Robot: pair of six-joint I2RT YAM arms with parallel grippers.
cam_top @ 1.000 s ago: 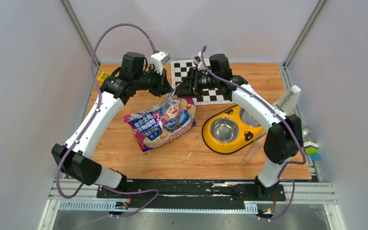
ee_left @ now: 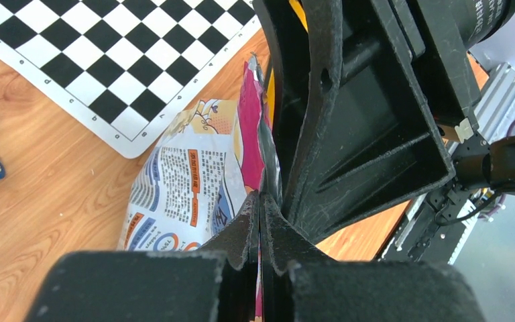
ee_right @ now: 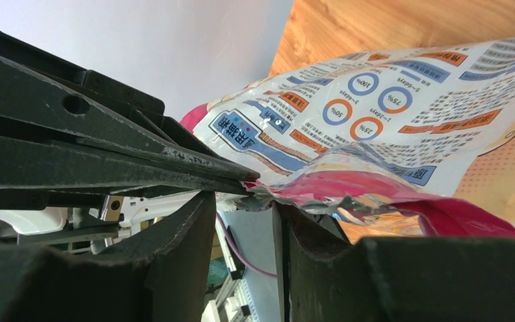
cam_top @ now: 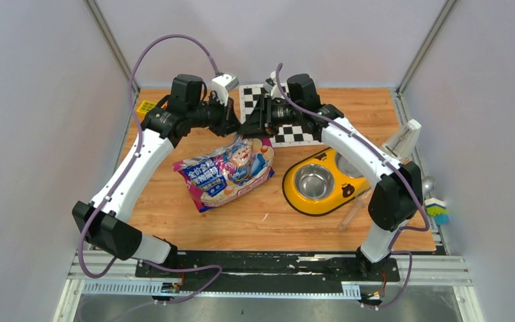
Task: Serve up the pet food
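The pet food bag (cam_top: 228, 173), blue and pink with a cartoon figure, lies tilted on the table in the top view. Its top edge is pinched by my left gripper, which is shut with the thin pink and silver edge running in between its fingers. In the right wrist view, the bag (ee_right: 389, 121) shows its white printed back. My right gripper stands open there, its fingertips on either side of the bag's edge, close beside the left gripper's tips. A yellow feeder (cam_top: 342, 194) with metal bowls (cam_top: 314, 182) sits right of the bag; its further bowl is partly covered by my right arm.
A checkerboard (cam_top: 295, 136) lies flat behind the grippers. Near the right edge are a clear container (cam_top: 402, 139) and coloured blocks (cam_top: 436, 209). A yellow item (cam_top: 145, 107) is at the back left. The front table strip is mostly bare.
Over the last second my right gripper has shifted slightly left, closer to the left gripper and the bag's top edge. The left arm, bag and feeder look the same.
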